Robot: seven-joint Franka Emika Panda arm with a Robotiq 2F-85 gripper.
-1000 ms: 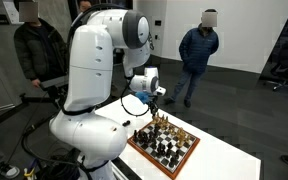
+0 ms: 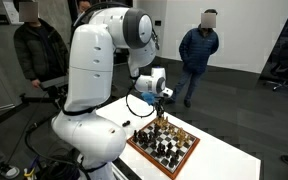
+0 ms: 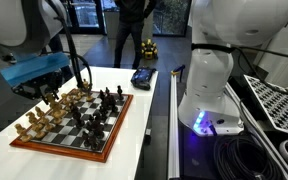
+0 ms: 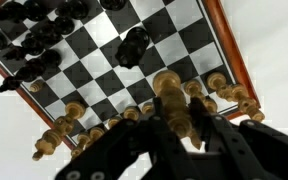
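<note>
In the wrist view my gripper is shut on a tan chess piece (image 4: 172,100), which stands out over the checkered board (image 4: 189,42) on the tan pieces' side. Whether the piece's base touches a square, I cannot tell. A lone black piece (image 4: 133,46) is on the board just ahead of it. From the side, the gripper (image 3: 52,96) appears low over the tan pieces at the board's far left, its fingertips partly hidden among them. In exterior view 1 the gripper (image 2: 159,110) is at the back of the board.
Black pieces (image 3: 106,108) crowd one side of the board, close together. Tan pieces (image 4: 216,83) stand near the held one, and a tan piece (image 4: 54,138) is at the rim. White table (image 2: 224,150) to the right is clear. A person (image 2: 197,55) stands behind.
My gripper has shifted slightly right and lower toward the board in exterior view 1. The board and the pieces on it look unmoved.
</note>
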